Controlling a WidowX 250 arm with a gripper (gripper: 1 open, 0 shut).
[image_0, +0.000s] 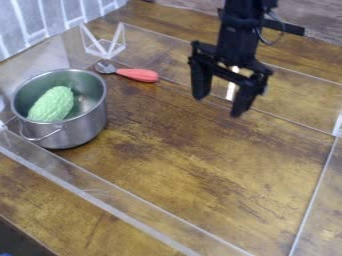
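My black gripper (230, 78) hangs above the middle-right back of the wooden table, its two fingers spread open with a small whitish patch visible between them. At the left, a steel pot (83, 120) holds a green bumpy object (51, 105). Behind the pot lies a utensil with a red handle (138, 75) and a metal head.
A clear plastic stand (104, 45) is at the back left, beside a pale railing. The wooden table (201, 180) is clear across the front and right, with pale edges of see-through plastic along it.
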